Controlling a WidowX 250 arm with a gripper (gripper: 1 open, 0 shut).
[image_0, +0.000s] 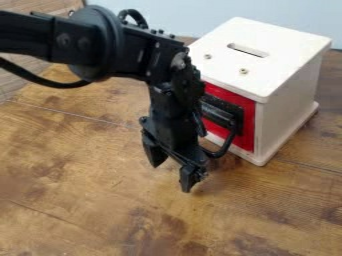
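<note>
My black gripper hangs pointing down over the wooden floor, open, with nothing visible between its fingers. Just behind it to the right stands a white wooden box with a slot and two screws on top. Its red front panel is partly hidden by my arm and cables.
The wooden surface is clear to the left and in front of the gripper. A pale wall runs along the back, behind the box.
</note>
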